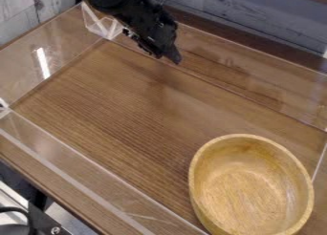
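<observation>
The black arm reaches down from the top left, and its gripper (pixel 170 53) hangs over the back part of the wooden table (pixel 141 124). It looks shut, with nothing visible between its fingers, though it is small and dark in this view. A round, pale yellow bowl (pixel 250 186) lies at the front right, well away from the gripper, with nothing visible inside it.
Clear plastic strips run along the table's left and front edges. A small clear plastic piece (pixel 102 22) stands at the back left beside the arm. A grey-blue wall (pixel 255 19) is behind. The middle of the table is bare.
</observation>
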